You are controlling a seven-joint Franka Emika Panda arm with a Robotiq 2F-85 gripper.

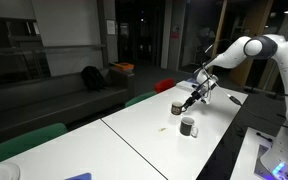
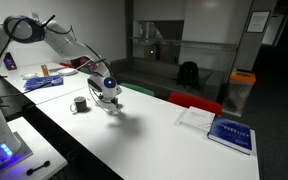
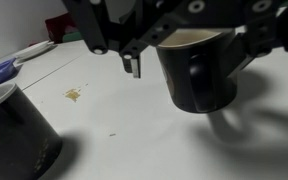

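In the wrist view a dark mug (image 3: 199, 75) with a handle lies between and just beyond the fingers of my gripper. Those fingers stand apart; contact with the mug cannot be made out. Exterior view 1 has this mug (image 1: 176, 108) upright on the table, with the gripper (image 1: 189, 105) low at its right side. A second dark mug (image 1: 187, 126) stands nearer that camera and shows at the left of the wrist view. From the other side, the gripper (image 2: 112, 98) is low over the table, right of one mug (image 2: 80, 103).
The long white table (image 1: 114, 145) is mostly clear. A small brownish patch (image 3: 73, 95) marks its surface. At the right end of the table in exterior view 2 lie a white tray-like item (image 2: 194, 118) and a blue book (image 2: 230, 134). Chairs line the back edge.
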